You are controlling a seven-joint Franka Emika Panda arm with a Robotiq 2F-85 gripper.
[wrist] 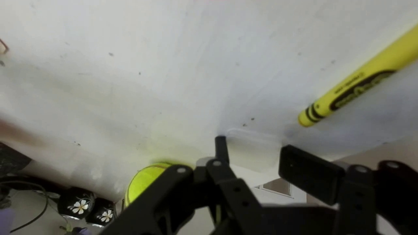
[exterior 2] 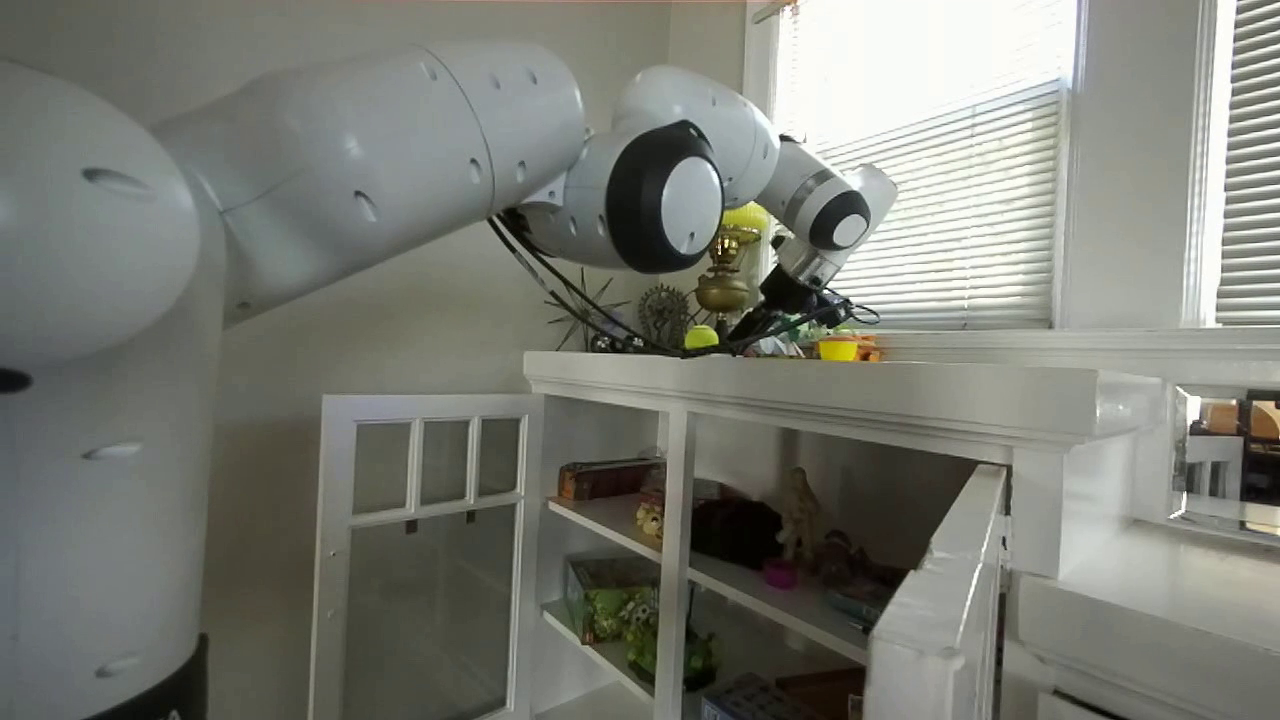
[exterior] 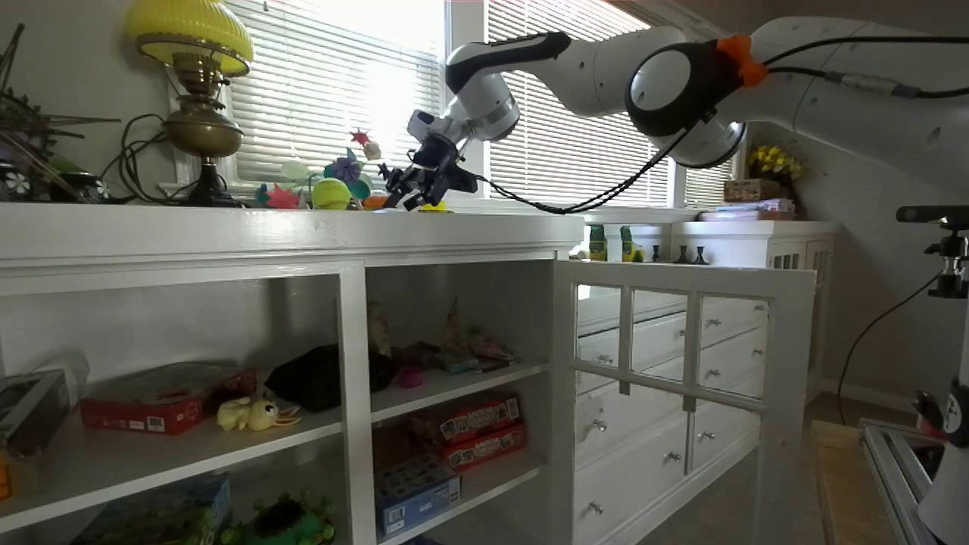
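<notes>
In the wrist view my gripper is partly open just over the white cabinet top (wrist: 164,82). A pale, flat, roughly rectangular piece (wrist: 252,154) lies between its black fingers; whether both touch it I cannot tell. Off to the upper right of the fingers lies a yellow crayon (wrist: 358,86), clear of them. A yellow-green ball (wrist: 145,182) sits at the lower left, partly hidden by the gripper. Seen from outside, the gripper (exterior: 402,203) points down at the cabinet top, near the ball (exterior: 331,194).
Colourful pinwheel-like decorations (exterior: 346,169) and a brass lamp (exterior: 204,132) stand left of the gripper. A yellow cup (exterior 2: 839,348) is close by, towards the window. Below, the cabinet door (exterior: 672,345) hangs open before shelves of toys and boxes.
</notes>
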